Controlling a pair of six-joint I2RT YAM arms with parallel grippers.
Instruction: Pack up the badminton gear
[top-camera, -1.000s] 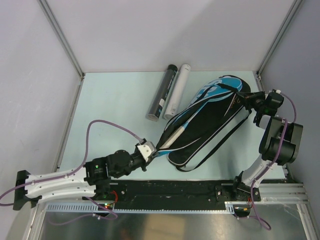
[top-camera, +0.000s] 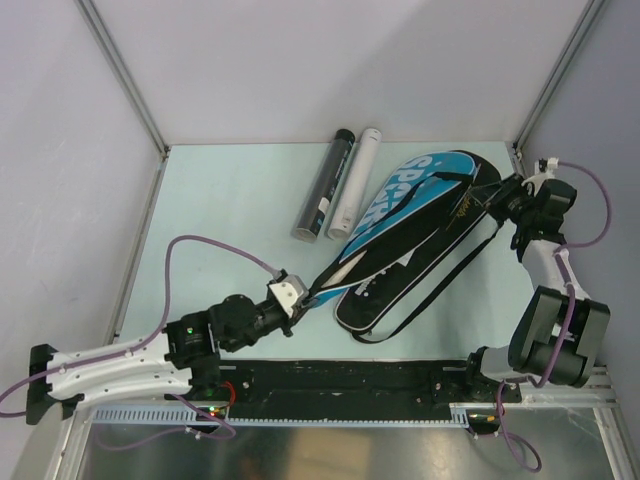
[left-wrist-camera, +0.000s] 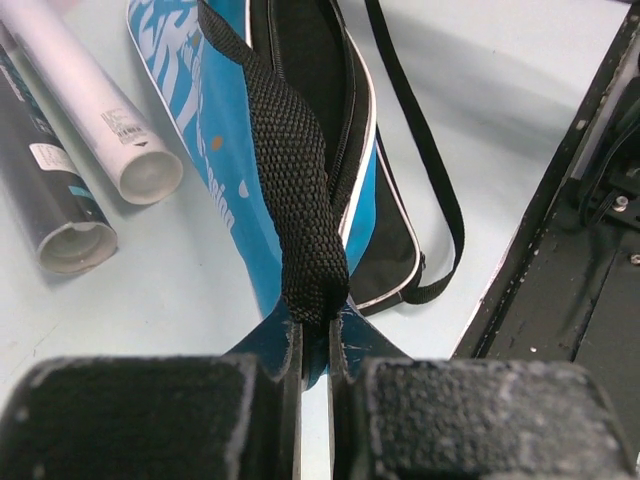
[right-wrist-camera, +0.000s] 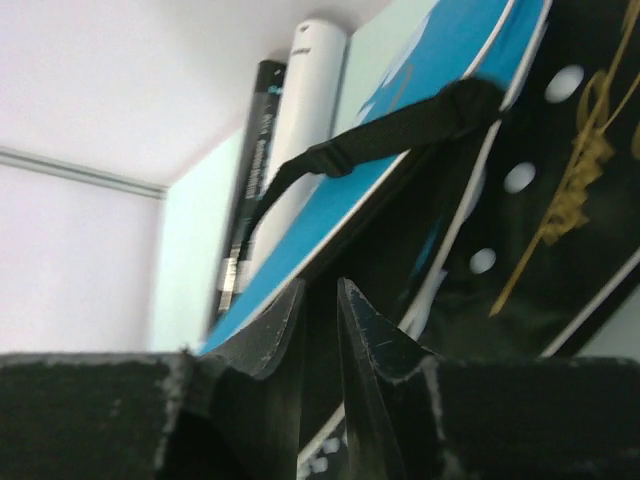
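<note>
The blue and black racket bag lies diagonally on the table, with a second black bag beneath it. My left gripper is shut on the near end of the blue bag, where its black woven strap gathers. My right gripper is at the bag's far right end, fingers slightly apart, over black fabric; whether anything is between them is unclear.
A dark shuttlecock tube and a white tube lie side by side left of the bags. The table's left half is otherwise clear.
My right arm has shifted right and slightly up in the top view. The blue panel with lettering now lies more spread out than a second ago. The left gripper has barely moved.
</note>
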